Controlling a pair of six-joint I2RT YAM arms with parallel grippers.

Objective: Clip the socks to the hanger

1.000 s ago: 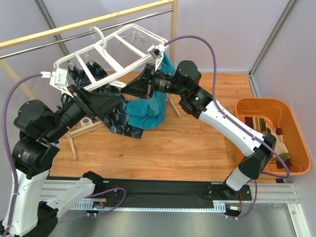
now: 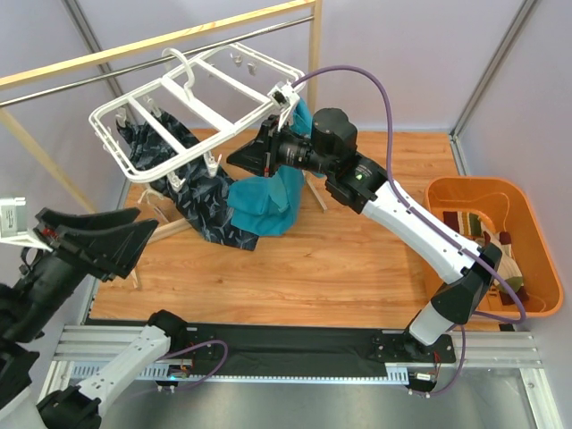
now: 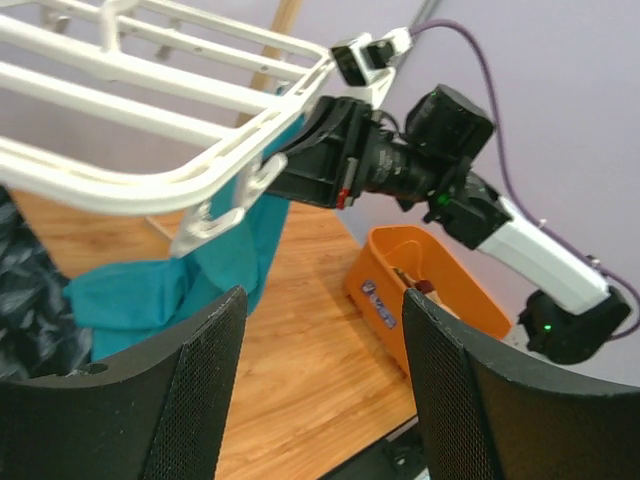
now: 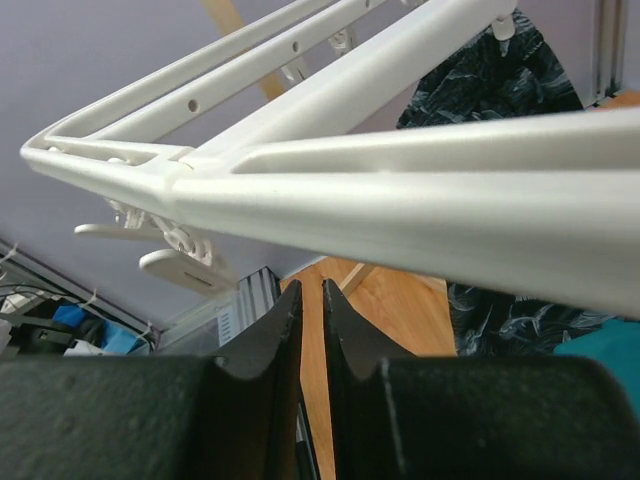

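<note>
The white clip hanger (image 2: 196,125) hangs from the rack's rail. A dark patterned cloth (image 2: 214,210) and a teal cloth (image 2: 264,201) hang below it. My left gripper (image 2: 125,241) is clear of the hanger at the left; its fingers stand apart in the left wrist view, with no object visible between them. My right gripper (image 2: 259,156) is at the hanger's front right, beside the teal cloth; in the right wrist view its fingertips are slightly apart below the white frame, with nothing visible between them. White clips (image 3: 258,175) hang from the frame's near edge.
An orange bin (image 2: 536,259) with striped socks (image 2: 500,264) stands on the right. The wooden rack (image 2: 170,32) spans the back left. The wooden board (image 2: 340,277) is bare in front.
My left gripper has moved away from the hanger's front, to the left and toward the front of the top view. The right arm stays about in place.
</note>
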